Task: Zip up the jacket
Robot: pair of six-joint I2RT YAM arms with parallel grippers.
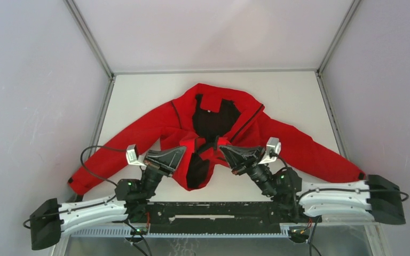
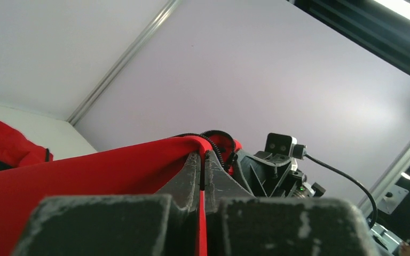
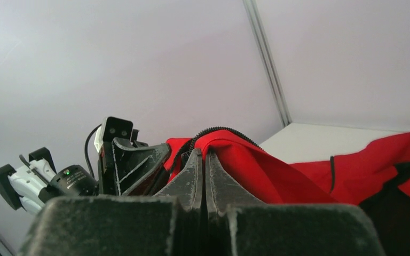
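A red jacket [image 1: 277, 136] with black lining [image 1: 212, 121] lies spread on the white table, sleeves out to both sides. My left gripper [image 1: 184, 148] is shut on one front edge, its red cloth pinched at the fingertips in the left wrist view; black zipper teeth [image 2: 217, 145] run just beyond. Across a gap, my right gripper [image 1: 220, 145] is shut on the opposite front edge, where a black zipper strip [image 3: 227, 129] arches over the cloth. Both edges are lifted. I cannot make out the slider, nor whether the teeth between the grippers are joined.
White walls [image 1: 26, 80] enclose the table on the sides and back. Bare table [image 1: 144, 88] shows behind the jacket and in front of its hem. A dark rail [image 1: 213, 210] runs along the front edge between the arm bases.
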